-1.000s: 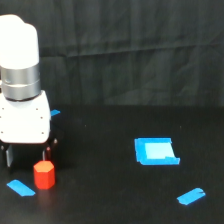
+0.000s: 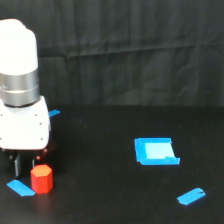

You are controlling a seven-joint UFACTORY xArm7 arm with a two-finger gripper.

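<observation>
A red block (image 2: 41,179) with a six-sided front outline rests on the dark table at the lower left. My gripper (image 2: 27,168), on a white and grey arm, points down at the left edge, low over the table. Its dark fingers reach down just behind and left of the block, the right one close to the block's top. Dark fingers against a dark table make it hard to see exactly how far apart they stand, and whether they touch the block does not show.
Blue tape (image 2: 20,188) lies left of the block. Farther right, a white square framed in blue tape (image 2: 157,151) marks the table, with another blue strip (image 2: 191,196) at the lower right. The middle of the table is clear.
The fingers stand closer together and slightly lower than before. The red block appears a little lower and farther left.
</observation>
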